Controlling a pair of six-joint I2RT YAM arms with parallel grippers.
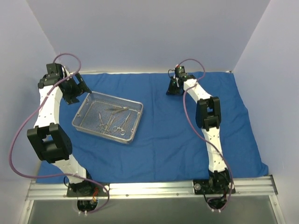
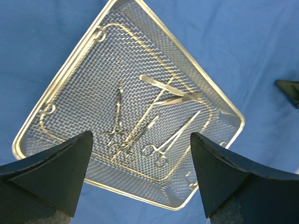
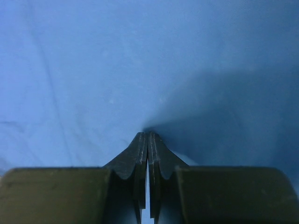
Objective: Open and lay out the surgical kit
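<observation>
A wire mesh tray [image 1: 93, 96] with a raised rim lies slanted on the left part of the blue cloth. Inside it, metal instruments rest loose: ring-handled scissors or clamps [image 2: 171, 141], another ringed tool [image 2: 118, 109], and flat tweezers-like pieces [image 2: 161, 85] toward one side. Above and at the tray's far left corner hangs my left gripper [image 1: 80, 91]; its fingers [image 2: 56, 182] stand wide apart, with nothing between them. Over bare cloth at the back, right of centre, my right gripper points down, shut, with no object showing between its tips.
Blue cloth [image 1: 173, 140] covers the table, bare and slightly wrinkled through the middle and right. Pale walls [image 1: 154, 35] enclose the back and both sides. Purple cables [image 1: 23, 126] loop along both arms.
</observation>
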